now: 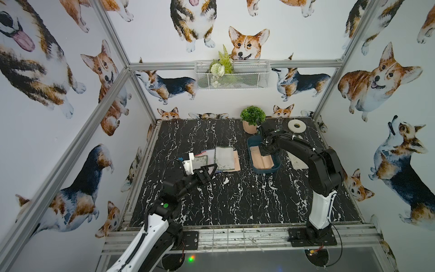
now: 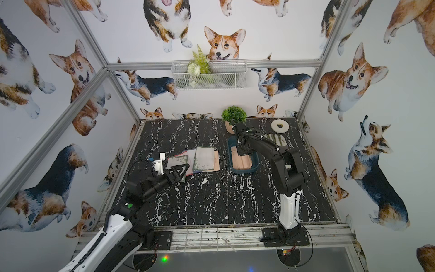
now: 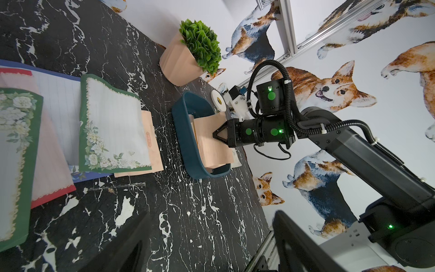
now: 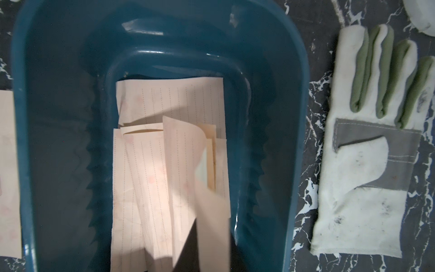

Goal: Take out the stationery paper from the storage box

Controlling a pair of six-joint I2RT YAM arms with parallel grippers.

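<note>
The blue storage box [image 4: 49, 136] holds several pale peach, lined stationery sheets [image 4: 140, 181]. Over it is my right gripper; in the right wrist view a sheet stands curled up at its fingers, blurred, so its hold and finger state are unclear. My left gripper [image 1: 209, 170] stands open near other stationery [image 3: 113, 122], bordered in green, blue, red and peach, lying on the table left of the box.
A potted plant [image 3: 179, 59] stands behind the box. A white glove [image 4: 358, 217] lies to its right, with a white roll [image 2: 271, 126] behind. The front of the table [image 1: 235, 204] is clear.
</note>
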